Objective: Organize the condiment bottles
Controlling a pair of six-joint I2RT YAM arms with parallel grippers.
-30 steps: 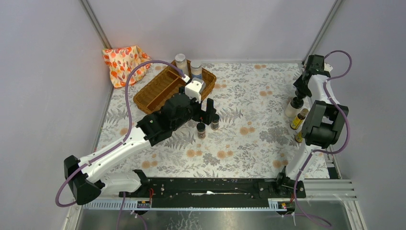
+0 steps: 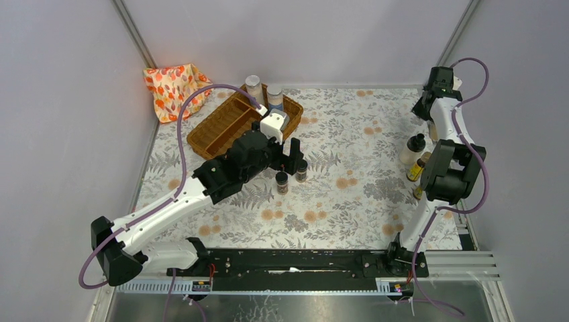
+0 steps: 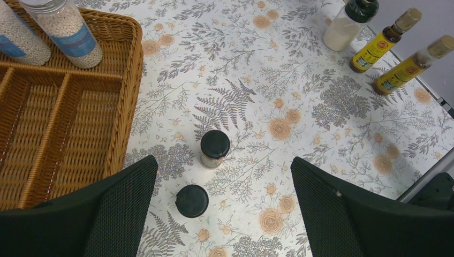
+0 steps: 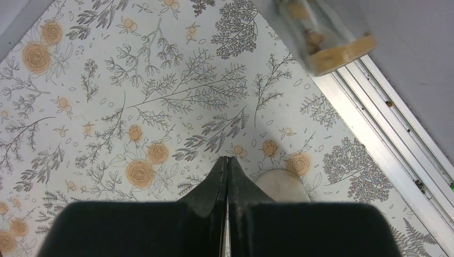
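Observation:
My left gripper [image 2: 287,154] hangs open beside the wicker basket [image 2: 221,125], which holds tall jars [image 3: 81,47]. Two dark-capped shakers [image 3: 214,147] [image 3: 191,201] stand below it on the table. My right gripper is high at the back right, shut with nothing between its fingertips. Near it in the right wrist view, a blurred glass bottle [image 4: 326,45] appears at the table edge, perhaps tilted; in the top view the arm mostly hides it. A white-filled bottle [image 2: 409,153] and two yellow-label bottles [image 3: 375,51] [image 3: 401,72] stand along the right side.
An orange patterned cloth [image 2: 173,92] lies at the back left. The middle and back middle of the table [image 2: 342,127] are clear. Walls and metal rails edge the table, close to my right arm.
My right gripper has risen toward the back. The bottle beside the white-filled one, visible about a second ago, has shifted right and is now mostly hidden under the arm. The left arm is still.

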